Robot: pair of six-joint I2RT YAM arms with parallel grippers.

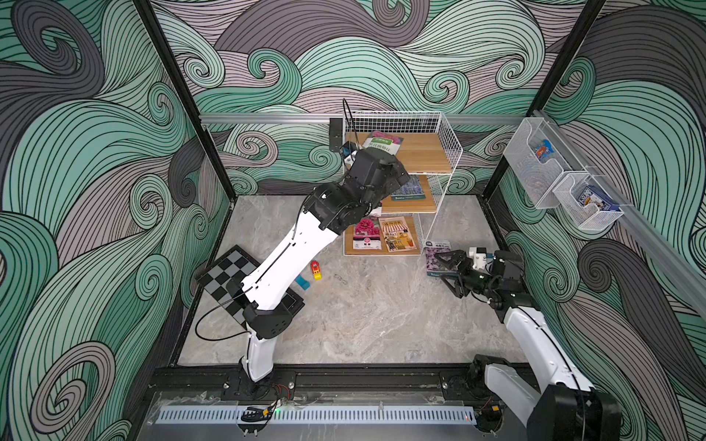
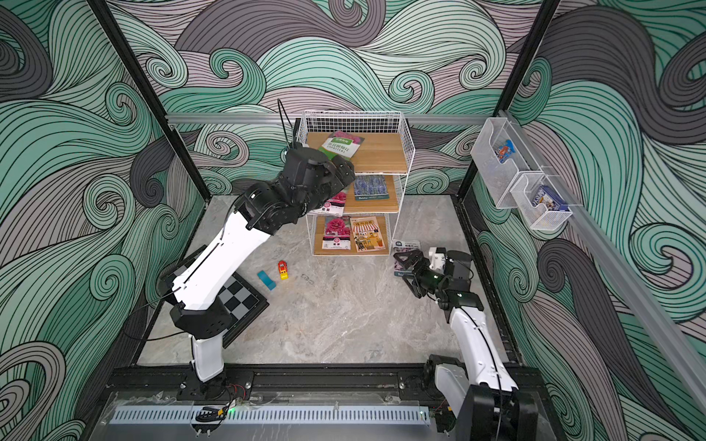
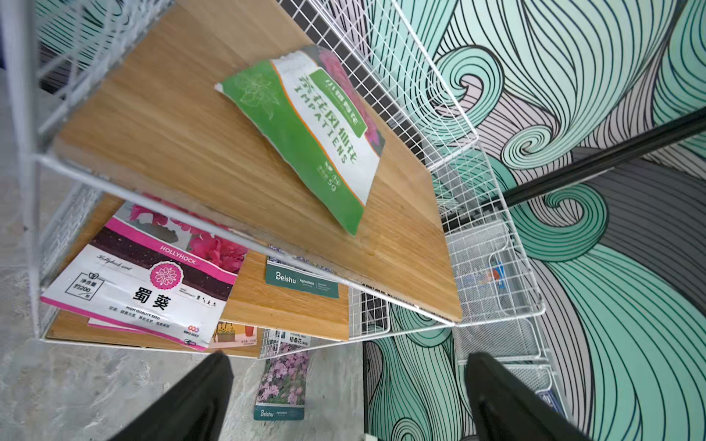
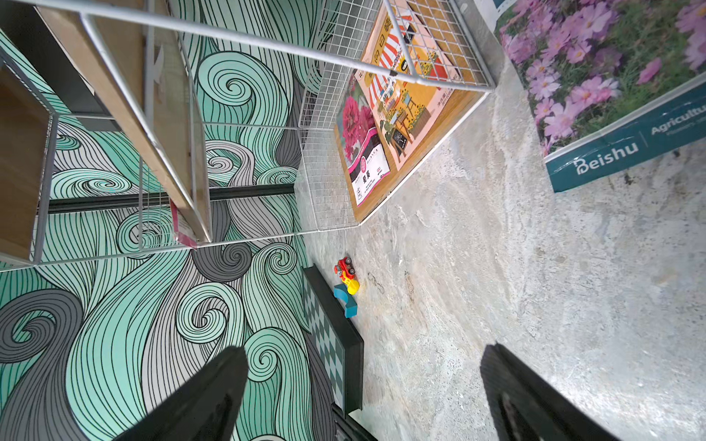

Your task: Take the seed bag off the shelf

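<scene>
A green-and-white Impatiens seed bag (image 3: 309, 136) lies on the top board of the white wire shelf (image 3: 139, 132). My left gripper is open and empty, raised at the shelf's upper front-left, facing that bag. A Hollyhock bag (image 3: 150, 283) and a blue-flowered bag (image 2: 371, 186) sit on the middle board; the bottom board holds a pink bag (image 2: 337, 232) and an orange bag (image 2: 367, 235). A Beishu bag (image 4: 603, 88) with pink flowers lies on the floor right of the shelf, with my right gripper open and empty near it.
Two wire baskets (image 1: 531, 165) hang on the right rail. A checkerboard (image 2: 239, 297), a toy car (image 2: 282, 269) and a blue block (image 2: 266, 280) lie at the left. The middle foreground floor is clear.
</scene>
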